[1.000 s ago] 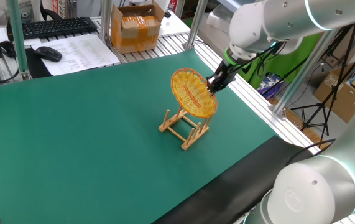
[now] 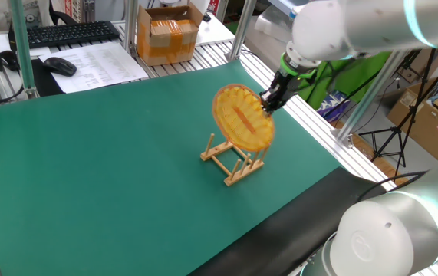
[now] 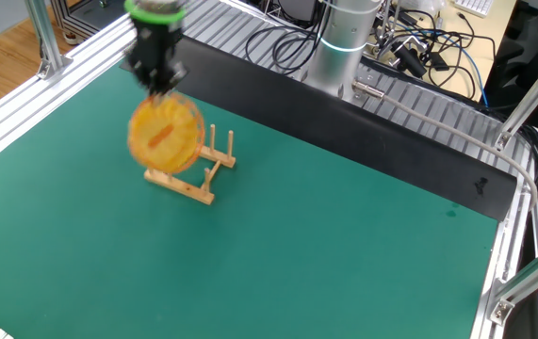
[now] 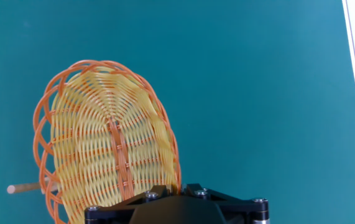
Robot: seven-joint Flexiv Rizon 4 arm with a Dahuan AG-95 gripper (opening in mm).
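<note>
A round woven basket (image 2: 238, 116), yellow with an orange rim and centre stripe, is tilted up on edge above the wooden peg rack (image 2: 243, 174). My gripper (image 2: 267, 107) is shut on the basket's rim. In exterior view 2 the basket (image 3: 163, 141) covers part of the rack (image 3: 182, 188), and my gripper (image 3: 162, 91) is blurred above it. The wrist view shows the basket (image 4: 102, 146) running down to my gripper at its right edge; a single peg (image 4: 23, 188) pokes out beyond the left rim. The basket's lower edge is close to the pegs; full contact is hard to see.
The green mat (image 2: 96, 176) is bare around the rack. A black strip (image 3: 391, 151) borders it on the robot's side. Keyboard (image 2: 65, 33), mouse (image 2: 60, 67), papers and a cardboard box (image 2: 167, 34) lie beyond the mat's far edge.
My gripper and the basket have shifted slightly right in exterior view 1, now blurred by motion. The rack has also slid a little to the right.
</note>
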